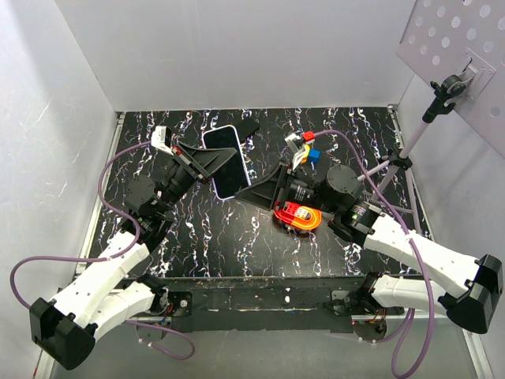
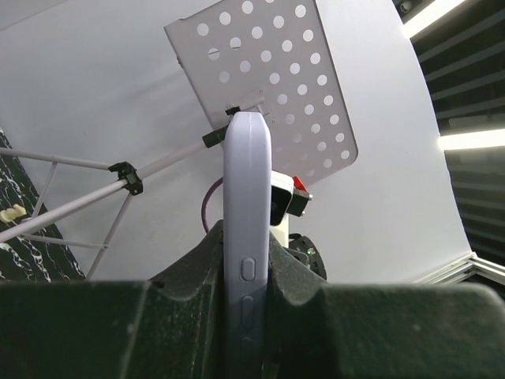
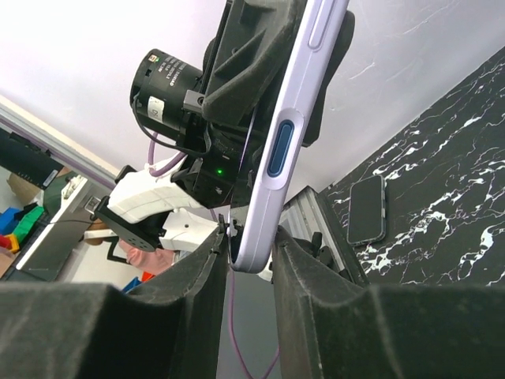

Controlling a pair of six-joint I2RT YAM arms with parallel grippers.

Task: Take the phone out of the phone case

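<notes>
The phone (image 1: pixel 226 170) in a pale lilac case is held up in the air by my left gripper (image 1: pixel 220 155), shut across its upper part. In the left wrist view its lilac edge (image 2: pixel 246 197) stands upright between the fingers. My right gripper (image 1: pixel 249 192) is at the lower corner of the phone; in the right wrist view the case's bottom end (image 3: pixel 254 249) sits between the tips of its fingers. Whether those fingers grip it or only surround it, I cannot tell.
A dark flat object (image 1: pixel 246 127) lies at the back of the black marble table (image 1: pixel 158 253). An orange toy (image 1: pixel 297 217) and small coloured blocks (image 1: pixel 314 155) lie under and behind my right arm. A metal stand with a perforated panel (image 1: pixel 454 31) rises at the right.
</notes>
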